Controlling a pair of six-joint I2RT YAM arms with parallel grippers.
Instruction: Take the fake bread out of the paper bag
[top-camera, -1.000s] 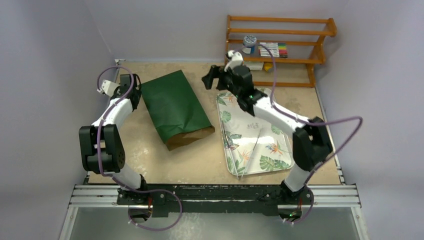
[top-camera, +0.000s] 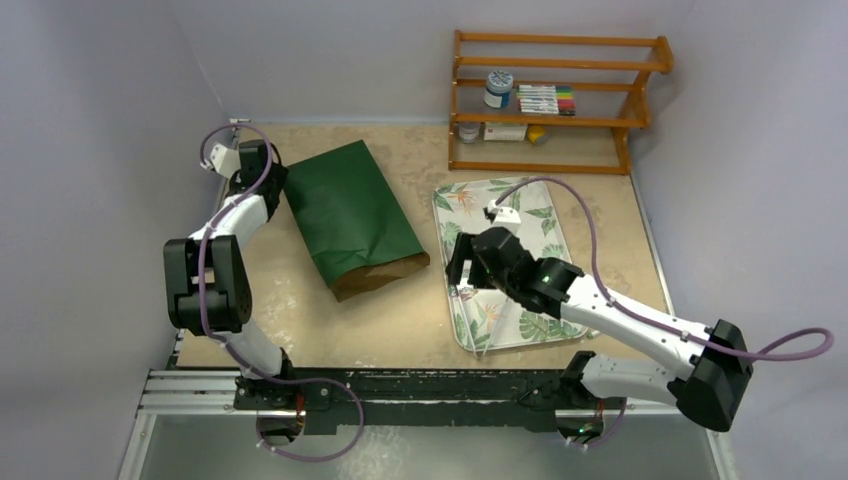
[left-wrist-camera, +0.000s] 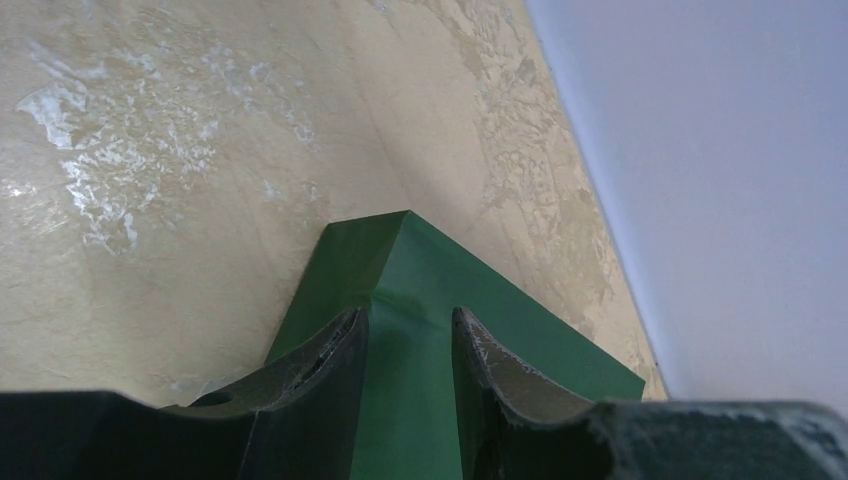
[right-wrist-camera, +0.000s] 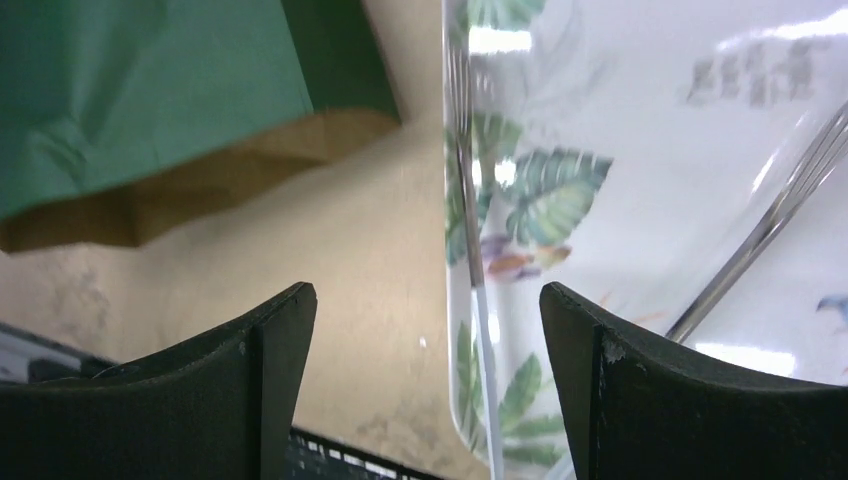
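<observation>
A green paper bag (top-camera: 350, 215) lies flat on the tabletop, its brown-lined mouth (top-camera: 380, 275) toward the front right; no bread shows. My left gripper (top-camera: 278, 170) is open at the bag's closed back left corner, which in the left wrist view lies beneath and just beyond its fingers (left-wrist-camera: 320, 380). My right gripper (top-camera: 460, 262) hangs over the left rim of the patterned tray, right of the bag's mouth, its fingers apart with nothing visible between them.
The tray (right-wrist-camera: 650, 150) holds long metal utensils. A wooden shelf (top-camera: 555, 60) with jars and markers stands at the back right. Bare table lies in front of the bag, and walls border the left and back.
My right gripper has swung toward the front, from near the shelf down over the tray's left side. The left arm has shifted very slightly; the bag looks unchanged.
</observation>
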